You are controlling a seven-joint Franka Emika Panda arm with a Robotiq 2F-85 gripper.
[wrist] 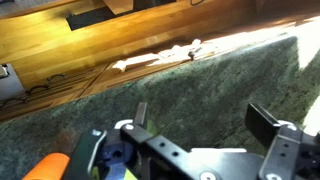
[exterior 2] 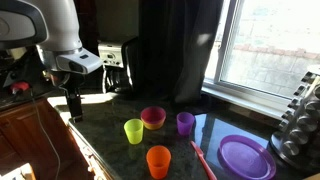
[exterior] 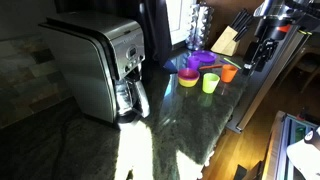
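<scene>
My gripper [exterior: 258, 58] hangs over the counter's front edge at the upper right in the first exterior view. The second exterior view puts the gripper [exterior 2: 75, 104] at the left, well above and apart from the cups. In the wrist view the gripper is open, with only bare dark counter showing between its fingers. An orange cup [exterior 2: 158, 162], a yellow-green cup [exterior 2: 134, 131], a purple cup [exterior 2: 185, 123] and a red-and-yellow bowl [exterior 2: 153, 118] stand on the counter. Part of the orange cup [wrist: 48, 168] shows at the lower left of the wrist view.
A purple plate [exterior 2: 247, 157] lies by the window, beside a red utensil [exterior 2: 203, 160]. A silver coffee maker [exterior: 110, 65] stands at the back. A spice rack [exterior 2: 298, 125] is at the far right. The counter [exterior: 170, 140] is clear in front of the coffee maker.
</scene>
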